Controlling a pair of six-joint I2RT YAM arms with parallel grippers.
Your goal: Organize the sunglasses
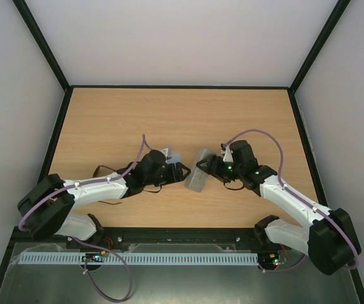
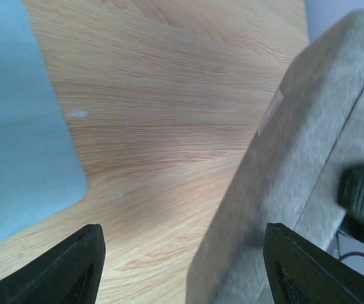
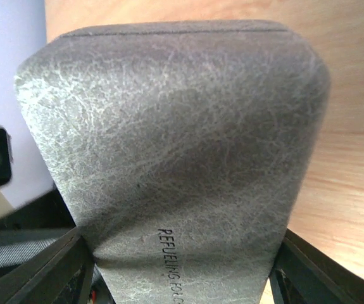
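A grey, worn-looking glasses case (image 1: 196, 181) hangs tilted between the two arms. My right gripper (image 1: 207, 163) is shut on it; in the right wrist view the case (image 3: 169, 145) fills the space between the fingers, with printed lettering on its face. Just left of the case is my left gripper (image 1: 185, 171), its fingers apart and nothing between them. One left finger (image 2: 308, 269) overlaps the case (image 2: 264, 190); whether they touch, I cannot tell. Thin dark parts, seemingly the sunglasses (image 1: 97, 170), show on either side of the left arm, which hides the rest.
A light blue cloth (image 2: 23, 133) lies flat on the wooden table behind the left gripper, partly covered by it in the top view. The table's back half (image 1: 182, 114) is clear. Both grippers are close together.
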